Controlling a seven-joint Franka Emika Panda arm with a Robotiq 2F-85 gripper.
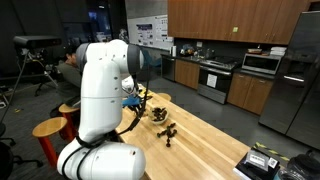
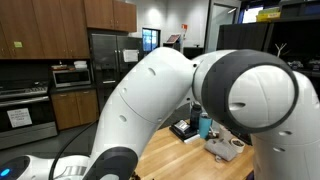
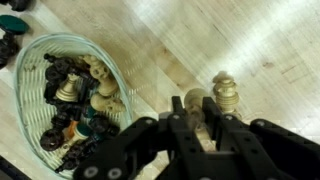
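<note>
In the wrist view my gripper is shut on a pale wooden chess piece (image 3: pixel 194 98), whose rounded top shows between the fingers. Right beside it is a second pale chess piece (image 3: pixel 227 93), outside the fingers, over the wooden table. To the left, a light woven basket (image 3: pixel 119 77) holds a heap of dark and pale chess pieces (image 3: pixel 68 93). Exterior view 1 has the gripper (image 1: pixel 132 105) low at the left part of the table, with the basket (image 1: pixel 158 121) to its right. In exterior view 2 the fingers are out of sight.
Several dark pieces (image 1: pixel 168 133) stand on the table near the basket, and more dark pieces (image 3: pixel 10 28) show at the wrist view's upper left. The table's right half (image 1: pixel 215 155) is largely bare up to a black box (image 1: pixel 258 165) at the far end.
</note>
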